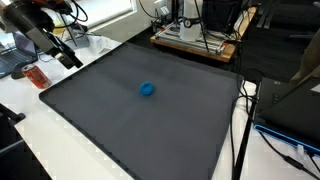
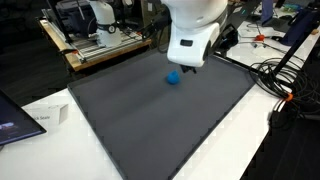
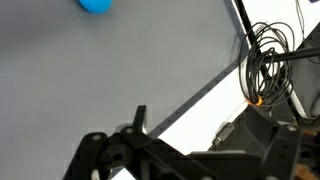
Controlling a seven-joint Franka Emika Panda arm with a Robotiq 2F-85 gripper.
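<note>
A small blue round object lies on the dark grey board, right of its middle line toward the back in exterior view 1. The same blue object is cut off by the top edge of the wrist view. My gripper hangs over the left end of the board, well apart from the blue object. In the wrist view the open gripper has its dark fingers spread along the bottom, nothing held between them. The arm's white body hides part of the far side in exterior view 2.
An orange-red can stands just off the board's left corner. Coiled black cables lie beyond the board's edge. Most of the grey board is bare.
</note>
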